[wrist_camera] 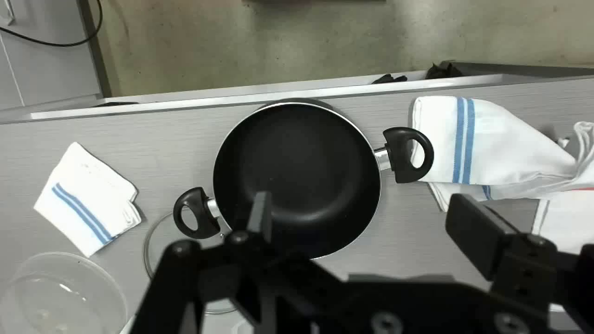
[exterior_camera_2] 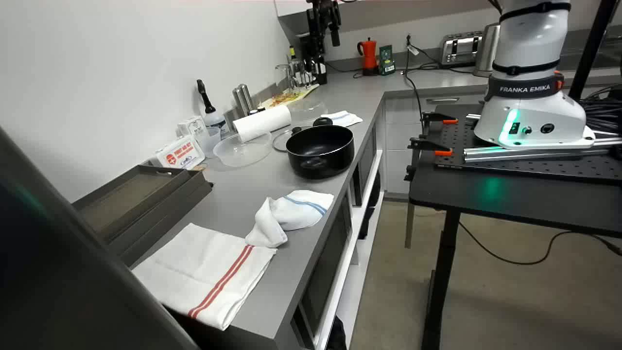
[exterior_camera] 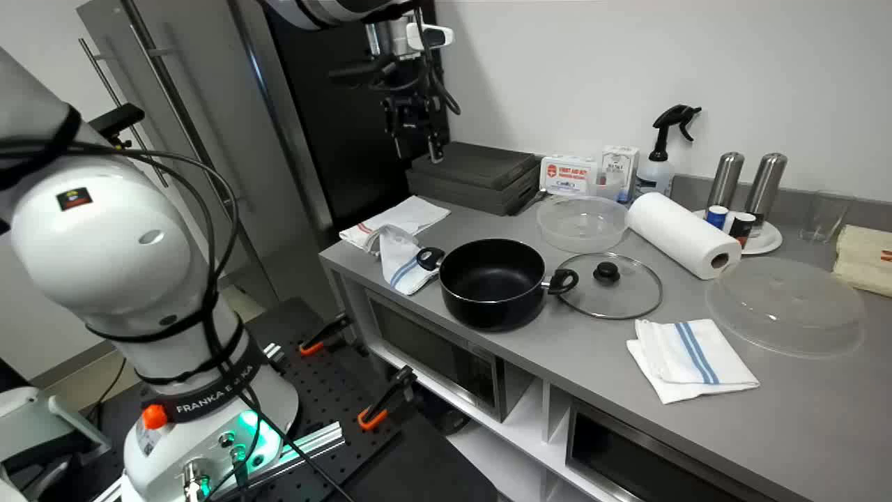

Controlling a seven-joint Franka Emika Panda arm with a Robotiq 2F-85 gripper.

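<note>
High above the counter hangs my gripper, its fingers wide apart and nothing between them; in exterior view 1 the gripper (exterior_camera: 422, 155) is well clear of everything below. Under it in the wrist view is an empty black pot (wrist_camera: 295, 172) with two loop handles. A glass lid (exterior_camera: 614, 286) with a black knob lies flat beside the pot, partly hidden by my fingers in the wrist view. One blue-striped towel (exterior_camera: 692, 358) is folded on the counter. Another blue-striped towel (exterior_camera_2: 297, 211) is crumpled by one pot handle, close to a red-striped towel (exterior_camera_2: 204, 274).
Dark stacked trays (exterior_camera: 477, 176) stand by the wall. Clear plastic covers (exterior_camera: 582, 222), a paper towel roll (exterior_camera: 681, 234), a spray bottle (exterior_camera: 656, 171) and a first aid box (exterior_camera: 566, 175) crowd the counter's back. The counter (wrist_camera: 167, 142) drops off beside the pot.
</note>
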